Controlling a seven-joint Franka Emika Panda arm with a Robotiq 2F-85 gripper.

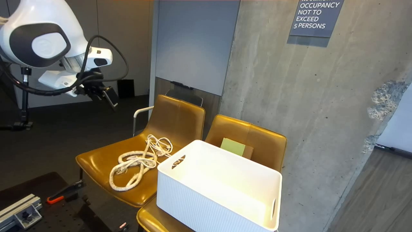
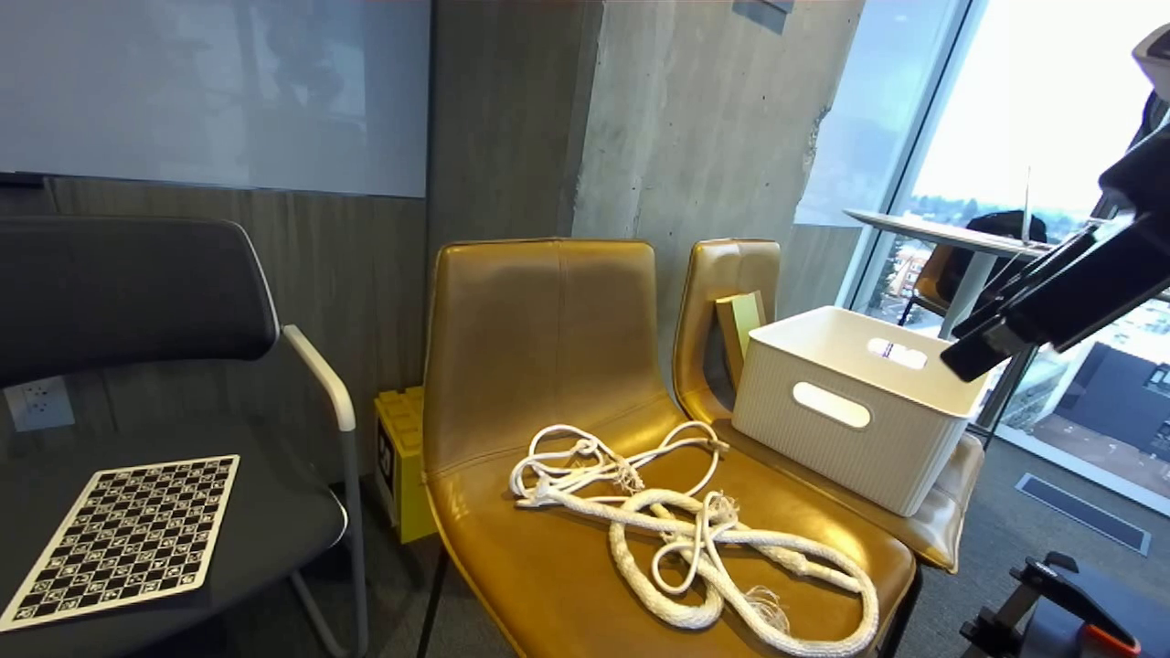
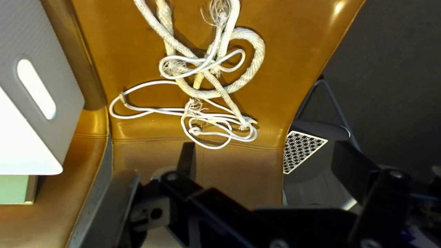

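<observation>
Loops of white rope, both thick and thin, lie tangled on the seat of a tan chair. In the wrist view the same rope fills the upper middle, ahead of my fingers. My gripper is open, its black fingers wide apart with nothing between them. Seen from outside, the gripper hangs in the air above and to the left of the rope, well clear of it. A white ribbed bin stands on the neighbouring tan chair; the visible part of its inside looks empty.
Behind the bin, a green and brown block leans on the chair back. A dark chair holds a checkered board. Low at the left are a metal rail and an orange-tipped clamp. Concrete wall rises behind the chairs.
</observation>
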